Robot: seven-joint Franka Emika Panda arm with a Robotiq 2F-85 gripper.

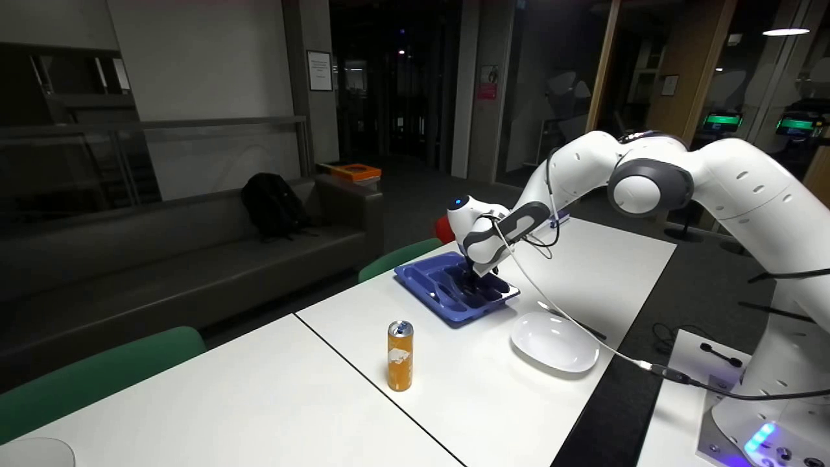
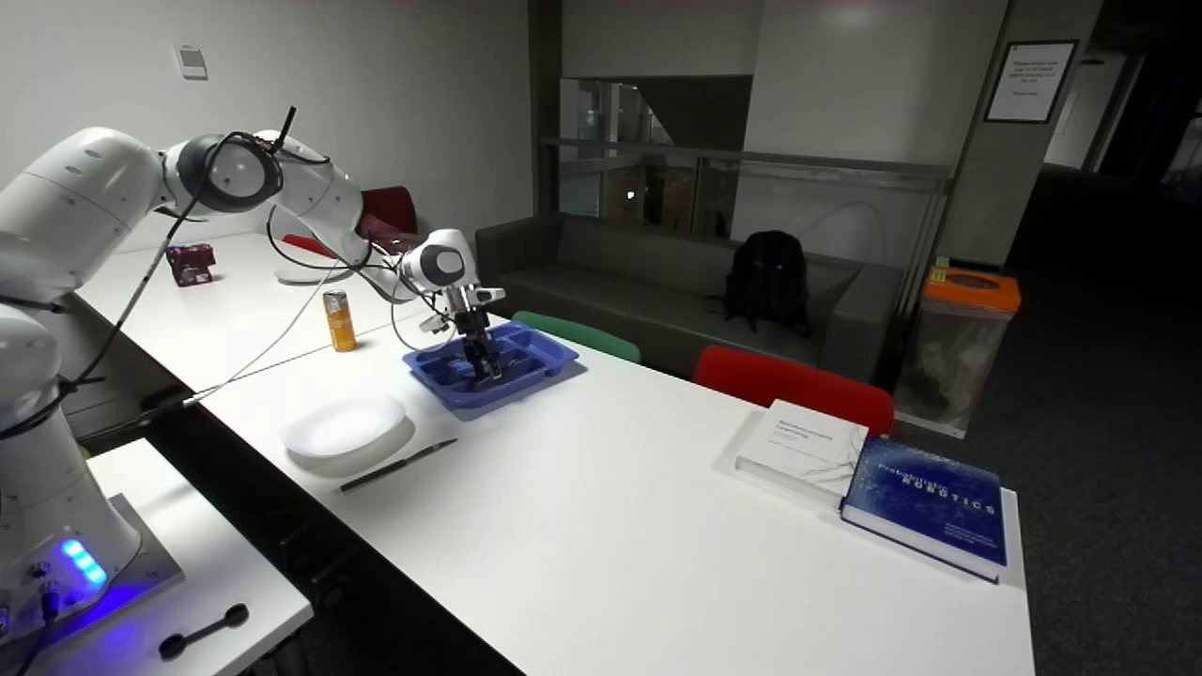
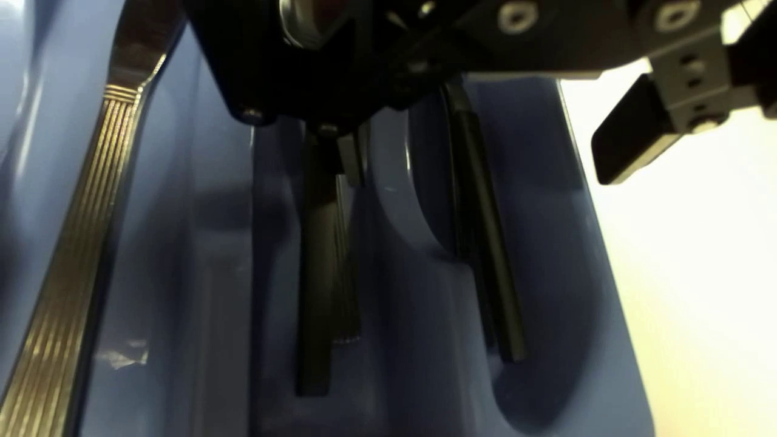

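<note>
A blue cutlery tray [image 1: 426, 289] lies on the white table, and my gripper reaches down into it. Its fingers stand open: one finger [image 3: 351, 156] is over a middle compartment, the other [image 3: 632, 135] past the tray's outer rim. Below the gap, a black-handled utensil [image 3: 489, 240] rests in the end compartment. A second black handle [image 3: 314, 320] lies below the first finger, beside a ribbed metal handle [image 3: 346, 291]. Another ribbed metal utensil [image 3: 80, 240] is at the left of the wrist view. The utensils' far ends are hidden or cropped.
A white plate [image 2: 341, 433] and a dark-handled knife [image 2: 400, 464] lie on the robot's side of the tray. An orange can [image 1: 401, 357] stands upright nearby. Two books [image 2: 802, 441] are at the table's far end; the table between is clear.
</note>
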